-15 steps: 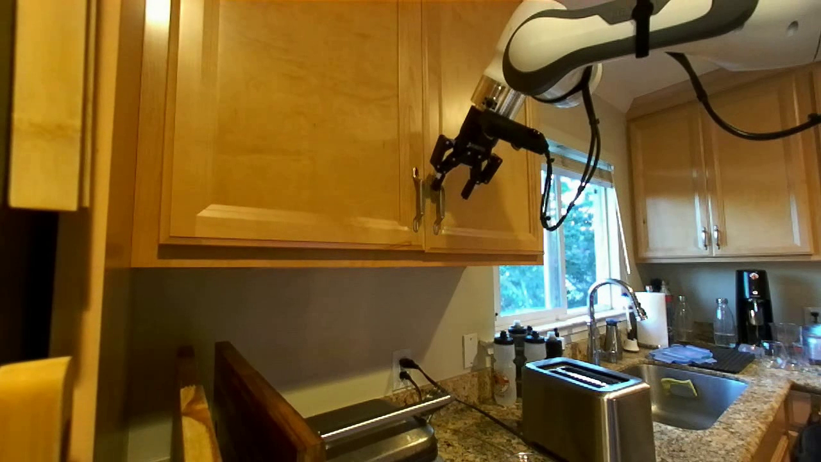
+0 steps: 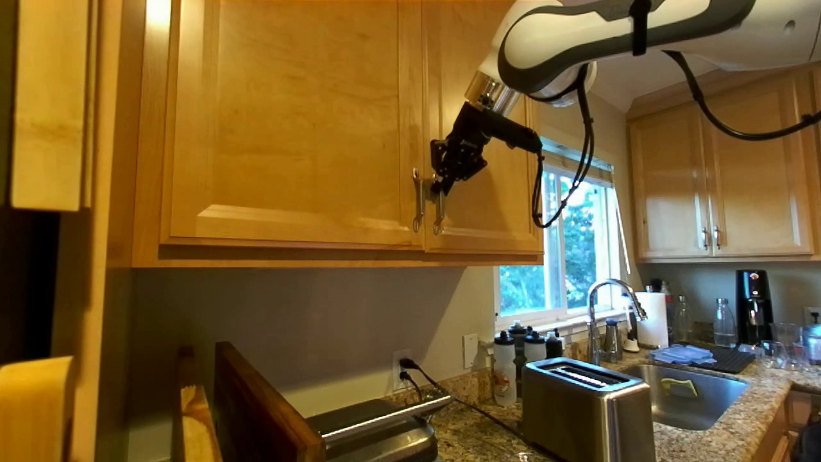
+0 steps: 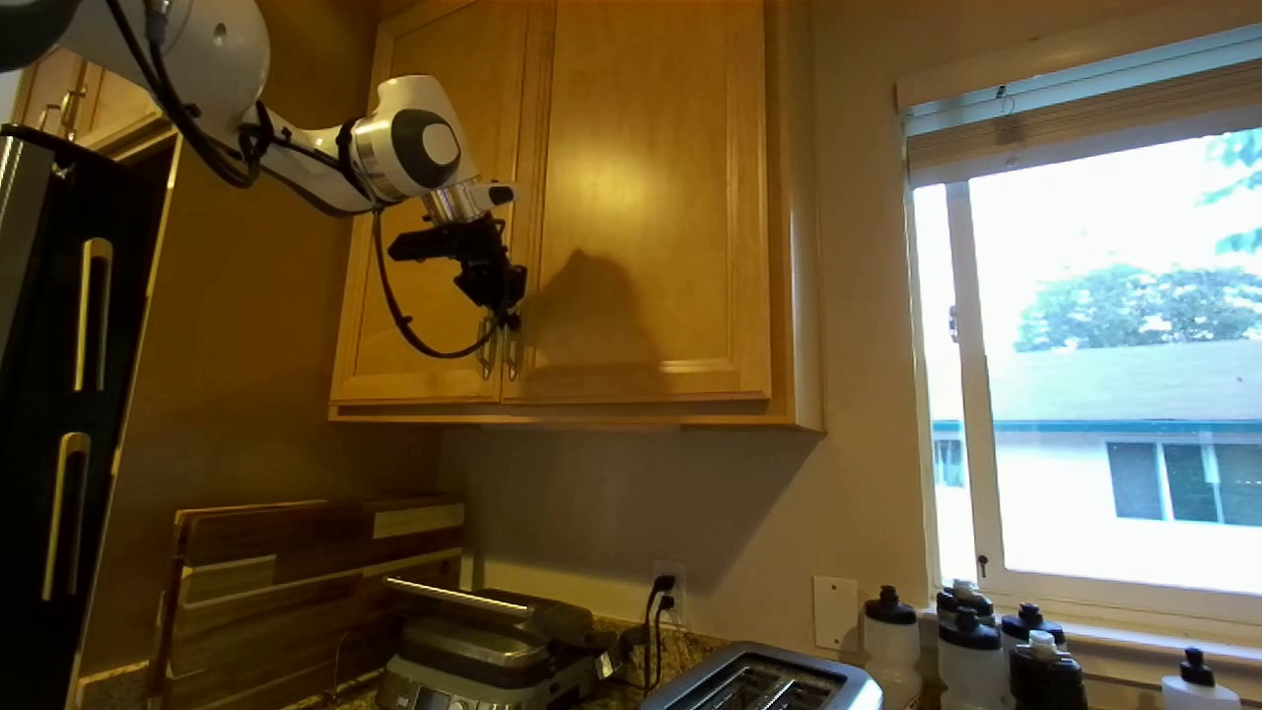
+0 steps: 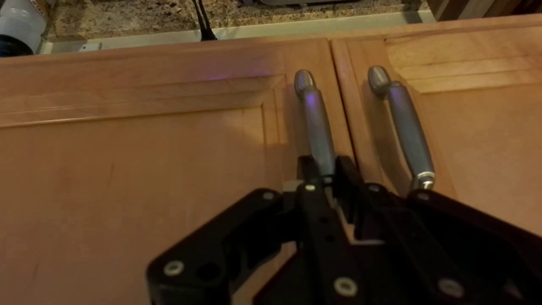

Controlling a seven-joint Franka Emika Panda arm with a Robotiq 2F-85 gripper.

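My gripper is shut on the metal handle (image 4: 318, 124) of the cupboard door nearer the window, its black fingers (image 4: 305, 167) on both sides of the bar. In the wrist view the far end of that handle shows clear of the fingers. The door (image 2: 492, 204) lies flush with its frame. Close beside it, on the neighbouring door (image 2: 308, 123), is a matching handle (image 4: 410, 129), which runs just past one side of the gripper. From outside, the gripper (image 3: 510, 319) sits near the lower corner where both doors meet.
Under the cupboard, the counter holds a toaster (image 2: 589, 408), a grill appliance (image 3: 491, 645) and several bottles (image 2: 504, 366). Wooden boards (image 3: 314, 580) lean at the left. A window (image 2: 566, 223) stands right of the cupboard. Open air lies in front of the doors.
The gripper was open a second ago, its fingers spread near the window-side handle. It has since moved slightly left and lower in exterior view 1, and its fingers have shut around that handle.
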